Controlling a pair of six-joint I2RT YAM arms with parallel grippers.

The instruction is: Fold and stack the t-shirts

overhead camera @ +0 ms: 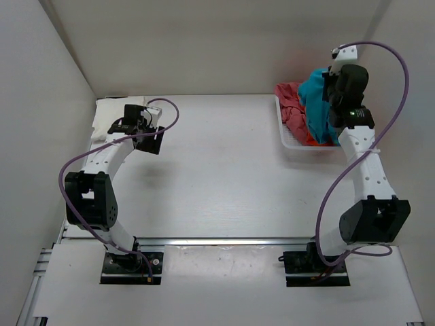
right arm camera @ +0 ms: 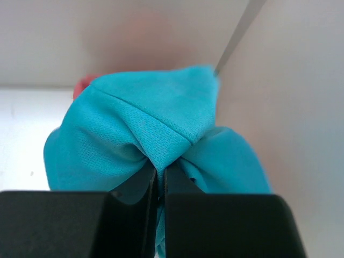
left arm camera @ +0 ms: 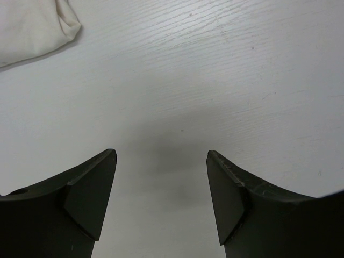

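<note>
My right gripper (overhead camera: pixel 327 80) is at the white bin (overhead camera: pixel 285 142) at back right, shut on a bunched teal shirt (overhead camera: pixel 312 98) (right arm camera: pixel 134 118) that puffs out above its black fingers in the right wrist view. Red shirts (overhead camera: pixel 292 109) lie in the bin beside the teal cloth. My left gripper (overhead camera: pixel 153 132) hangs open over the table at left, nothing between its fingers. Just beyond it a white folded cloth (overhead camera: pixel 105 115) (left arm camera: pixel 32 27) lies at the back left.
The middle of the table (overhead camera: pixel 217 170) is clear. Walls stand close behind the bin and along its right side.
</note>
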